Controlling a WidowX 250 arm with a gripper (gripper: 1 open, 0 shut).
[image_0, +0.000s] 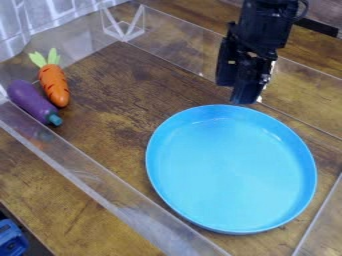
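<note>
My black gripper (245, 80) hangs at the top right, above the wooden surface behind a large blue plate (230, 166). Its fingers point down and nothing clear shows between them; whether they are open or shut is hard to make out. At the left lie a toy carrot (52, 84), orange with green leaves, and a purple toy eggplant (32, 102) with a green stem.
Clear plastic walls border the wooden work area (120, 115) at the back, along the lower left and at the right. A blue object (10, 238) sits in the bottom left corner. Bare wood lies between the vegetables and the plate.
</note>
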